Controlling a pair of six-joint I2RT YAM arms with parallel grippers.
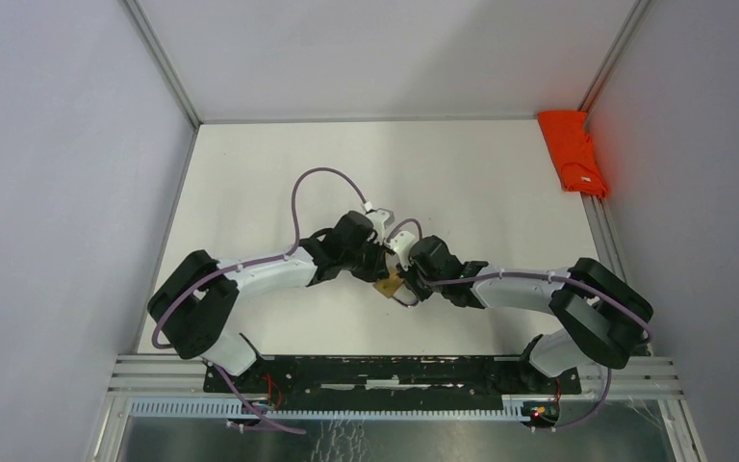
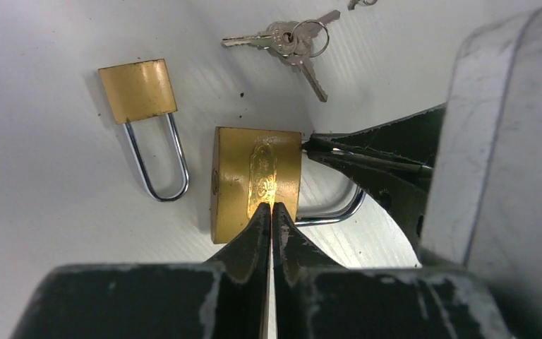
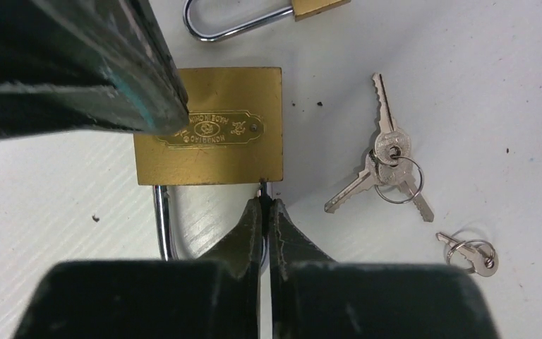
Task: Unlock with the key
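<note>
A large brass padlock (image 2: 240, 169) (image 3: 229, 92) lies on the white table with its shackle (image 2: 332, 217) (image 3: 162, 222) open or extended. My left gripper is over the lock body, fingertips shut close together; whether anything thin is between them is hidden. My right gripper is shut at the shackle leg beside the body's edge, with nothing clearly between its fingers. A bunch of keys (image 2: 282, 39) (image 3: 393, 152) lies loose beside the lock, and a smaller key ring (image 3: 483, 261) lies farther off.
A small brass padlock (image 2: 137, 88) lies near the large one. An orange cloth (image 1: 573, 149) sits at the back right edge. The back of the table is otherwise clear, and the two arms meet closely over the padlocks.
</note>
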